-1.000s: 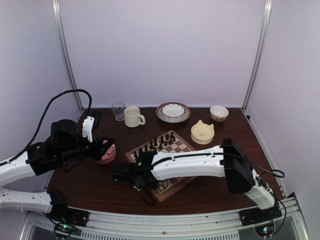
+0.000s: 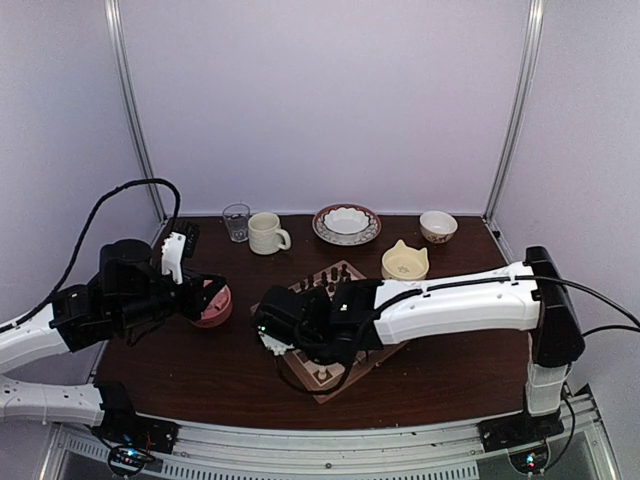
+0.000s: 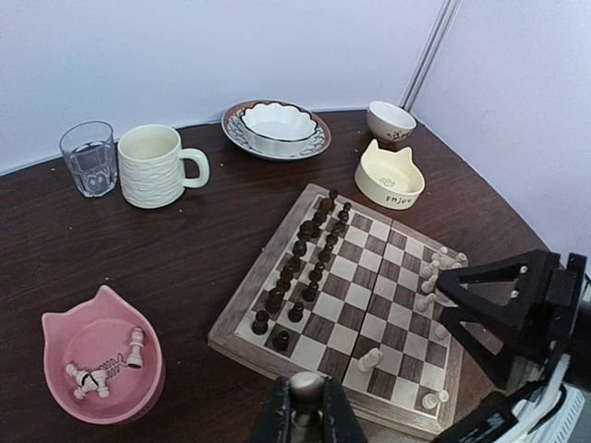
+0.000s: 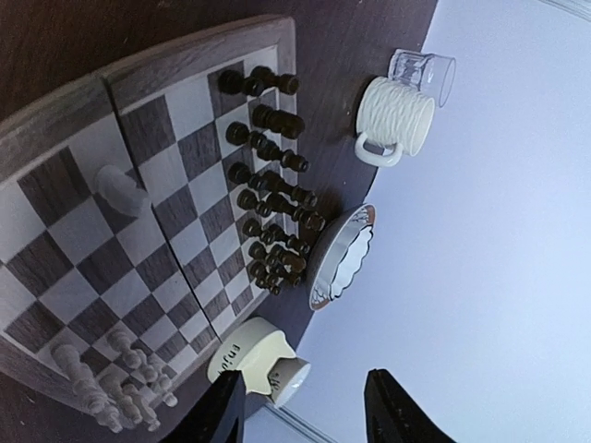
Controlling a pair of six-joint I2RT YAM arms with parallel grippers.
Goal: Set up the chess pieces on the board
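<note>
The wooden chessboard (image 3: 360, 291) carries dark pieces (image 4: 268, 185) along one side and pale pieces (image 4: 120, 378) along the other, with a lone pale piece (image 3: 369, 359) nearer the middle. My left gripper, left of the board, is shut on a white chess piece (image 3: 306, 388). The pink cat bowl (image 3: 102, 305) holds a few more white pieces (image 3: 136, 347). My right gripper hangs over the board with its fingers apart, nothing seen between them; in the top view its arm hides much of the board.
Along the back stand a glass (image 2: 236, 222), a mug (image 2: 265, 233), stacked plates (image 2: 346, 225) and a small bowl (image 2: 438, 226). A cream cat bowl (image 2: 405, 262) sits behind the board's right side. Bare table lies at the front right.
The right arm has shifted up in the top view and slightly right, over the board. The left arm looks unchanged.
</note>
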